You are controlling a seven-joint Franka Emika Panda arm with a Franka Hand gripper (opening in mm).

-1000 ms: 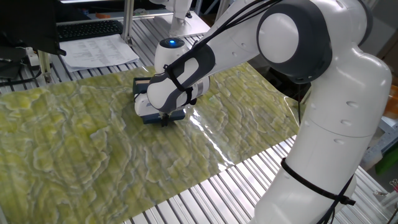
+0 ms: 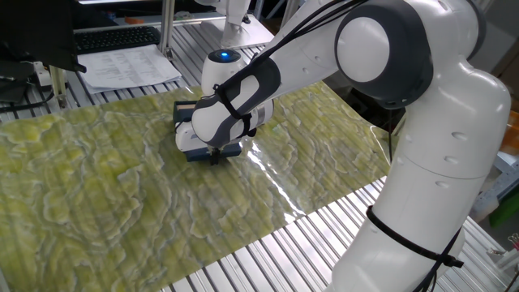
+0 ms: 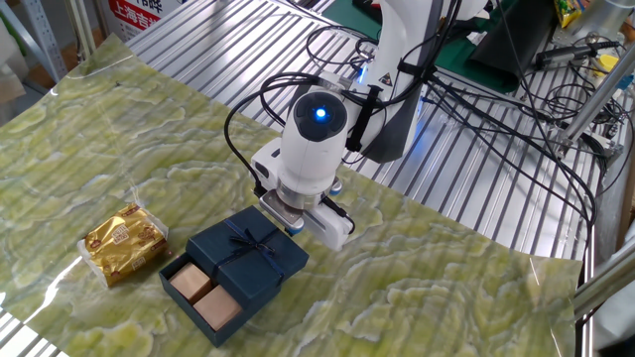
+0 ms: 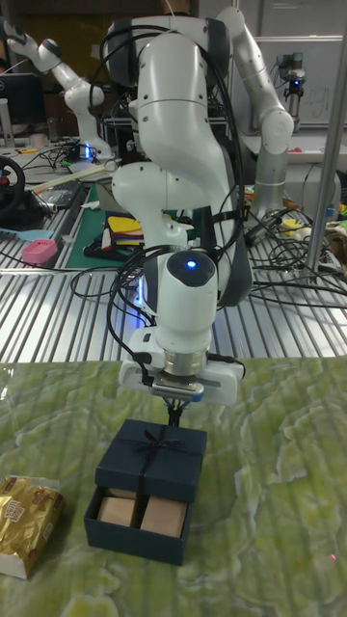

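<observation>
A dark blue gift box (image 4: 133,542) stands on the green cloth, its front part uncovered. Its lid (image 4: 154,458), tied with a dark ribbon bow, sits shifted back over the rear part. Two tan blocks (image 3: 206,294) show in the uncovered part. My gripper (image 4: 174,415) points down at the lid's rear edge, its dark fingers close together. In exterior view 1 the fingers (image 2: 215,157) are against the box's near side, with the hand covering most of the lid. Whether the lid's rim is between them is hidden.
A gold foil packet (image 3: 124,246) lies to the left of the box in exterior view 2. The green marbled cloth (image 2: 81,195) is clear over wide areas on both sides. Papers (image 2: 130,69) and a keyboard (image 2: 117,39) lie beyond the cloth.
</observation>
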